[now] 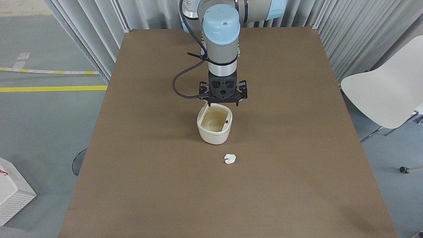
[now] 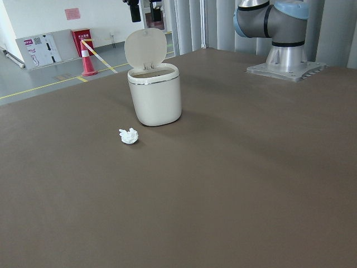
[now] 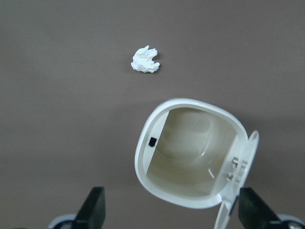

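Observation:
A cream bin [image 1: 214,137] [image 2: 156,100] [image 3: 186,191] stands on the brown table with its lid up; the wrist view shows it empty inside. A crumpled white paper ball [image 1: 230,158] [image 2: 128,136] [image 3: 145,60] lies on the table outside it, in front of the bin in the front view. My gripper [image 1: 223,103] is just above and behind the bin, its fingers apart, open with nothing between them.
The table [image 1: 297,178] is otherwise clear around the bin. A white chair [image 1: 384,91] stands off its right edge and grey curtains run behind it. The robot base [image 2: 285,68] is at the table's back.

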